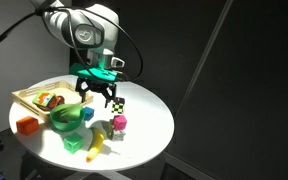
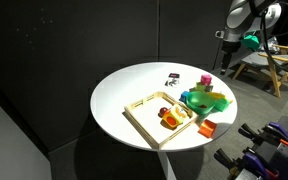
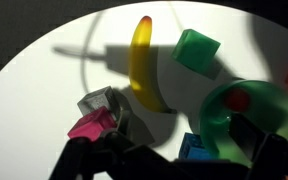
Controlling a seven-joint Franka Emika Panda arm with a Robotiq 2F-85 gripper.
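My gripper (image 1: 95, 99) hangs above the white table, open, with nothing between its fingers. Below it in the wrist view, a blue cube (image 3: 193, 147) shows just past the fingertips, beside a green bowl (image 3: 222, 105). Inside the bowl is a small red thing (image 3: 237, 99). A pink cube (image 3: 91, 124) touches or adjoins a grey cube (image 3: 99, 101) at the left. Farther out lie a yellow banana (image 3: 141, 65) and a green cube (image 3: 196, 50). One finger partly covers the bowl.
A wooden tray (image 2: 136, 119) with several colourful toys stands beside the bowl. An orange-red block (image 1: 27, 125) sits near the table edge. A black-and-yellow checkered block (image 1: 118, 104) lies behind the pink cube. Much of the white table (image 2: 124, 80) is bare.
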